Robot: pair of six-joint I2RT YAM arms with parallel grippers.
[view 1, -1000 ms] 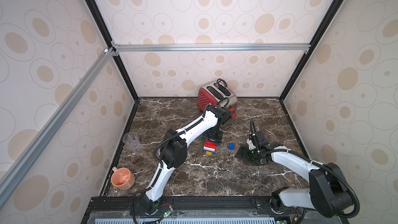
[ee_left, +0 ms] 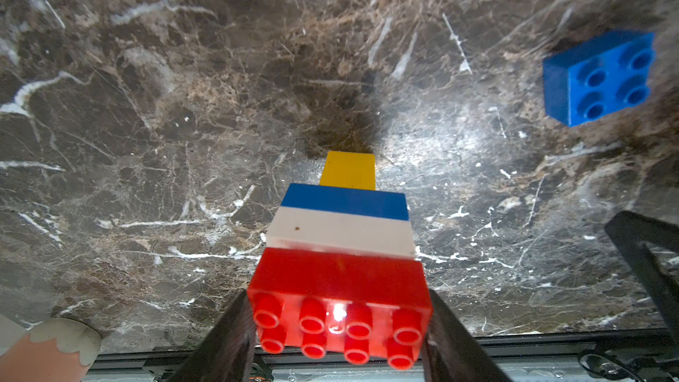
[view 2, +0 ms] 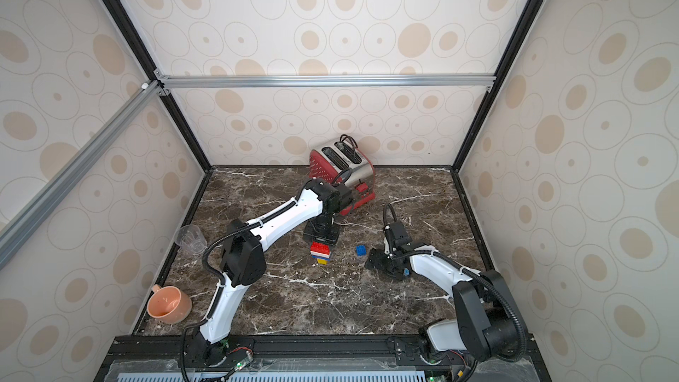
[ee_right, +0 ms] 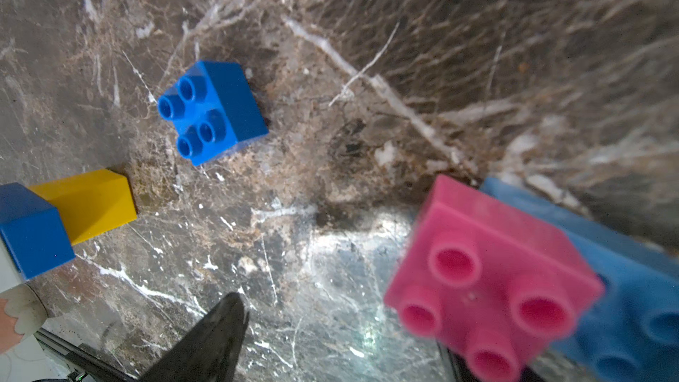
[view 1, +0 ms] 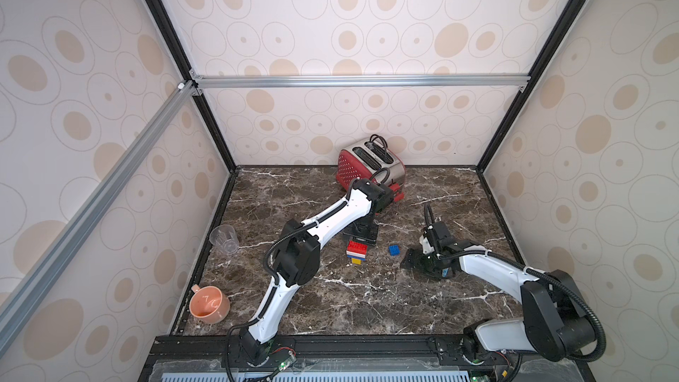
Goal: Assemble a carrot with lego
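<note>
A layered stack of red, white, blue and yellow bricks [ee_left: 339, 225] has its yellow end lowest and its red studs facing the left wrist camera. My left gripper [view 1: 363, 235] is shut on the stack's red brick, one finger at each side. A loose blue brick [ee_left: 597, 79] lies on the table to the right of the stack. In the right wrist view, a pink brick [ee_right: 470, 240] and a light blue brick [ee_right: 636, 276] appear close together at the lower right. My right gripper is open, its right finger largely hidden by the pink brick.
Behind the left arm stands a red and silver toaster [view 1: 367, 160]. An orange mug [view 1: 209, 304] and a clear cup [view 1: 225, 238] are along the left side. The front middle of the table [view 1: 367, 304] is bare.
My right arm has shifted slightly to the left and away from the front edge. The left arm and its stack have hardly moved, and the loose blue brick stays put.
</note>
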